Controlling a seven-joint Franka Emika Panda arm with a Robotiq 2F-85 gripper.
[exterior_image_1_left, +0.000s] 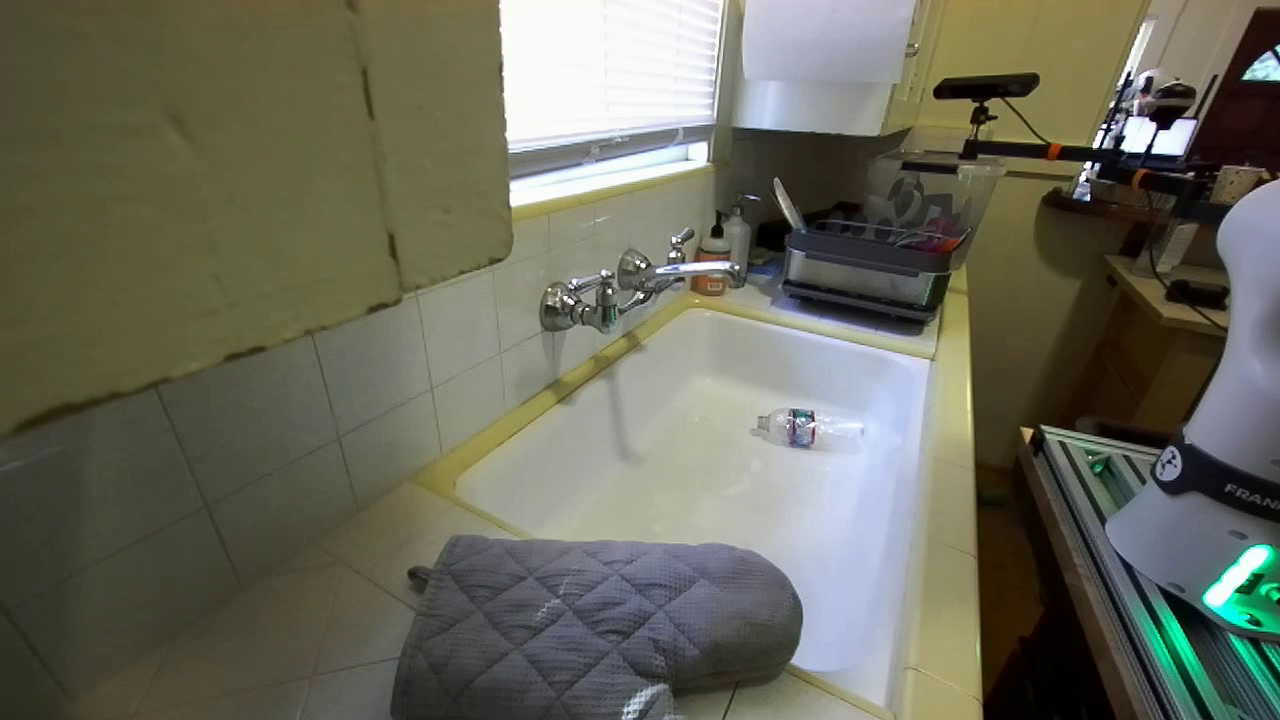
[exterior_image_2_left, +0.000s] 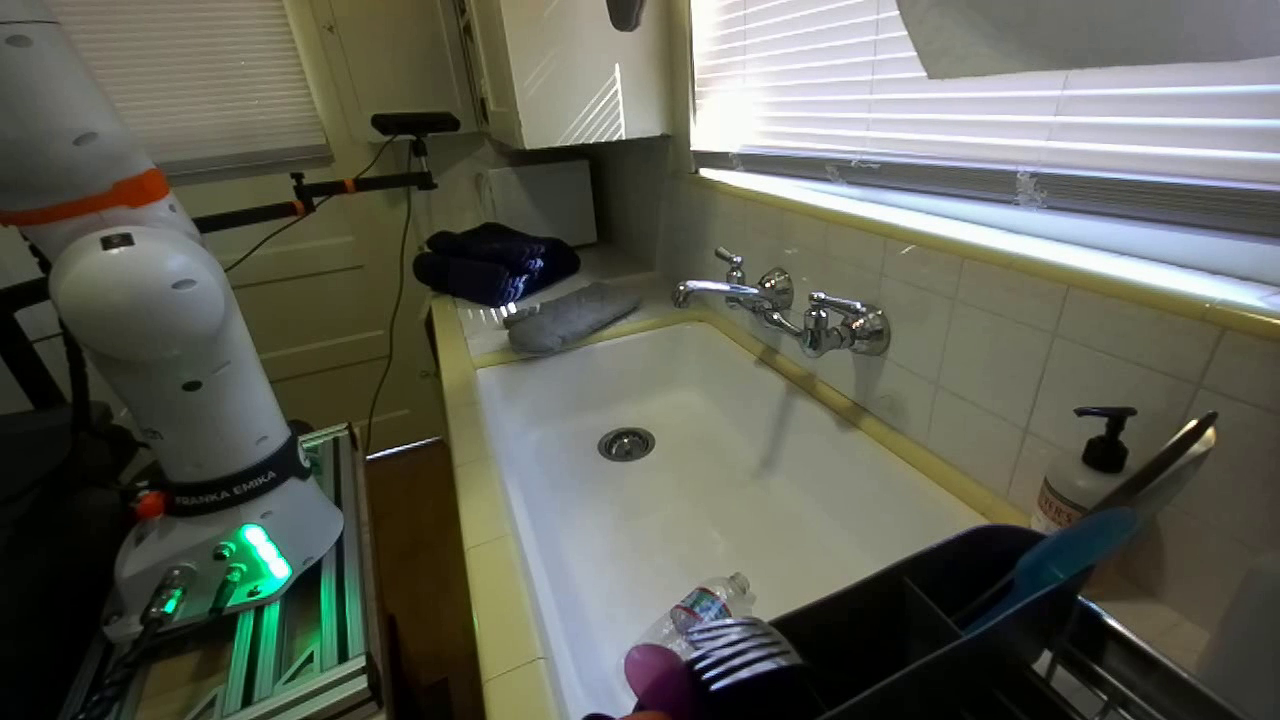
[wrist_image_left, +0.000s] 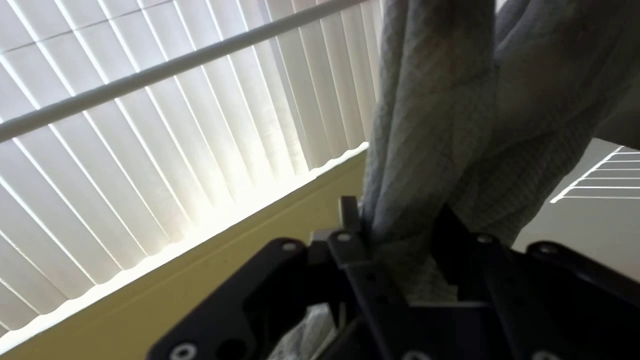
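In the wrist view a bunched grey cloth with a quilted-looking weave runs out from between the dark fingers of my gripper. A finger stands on each side of it, some way apart, and the cloth fills the gap; whether they press on it cannot be made out. The gripper itself is outside both exterior views. A grey quilted oven mitt lies flat on the tiled counter at the near end of the white sink. On the sink floor a clear plastic bottle rests on its side.
Chrome taps stick out from the wall over the sink. A dish rack and soap bottles stand at its far end. Dark mitts sit on the opposite counter. Window blinds fill much of the wrist view.
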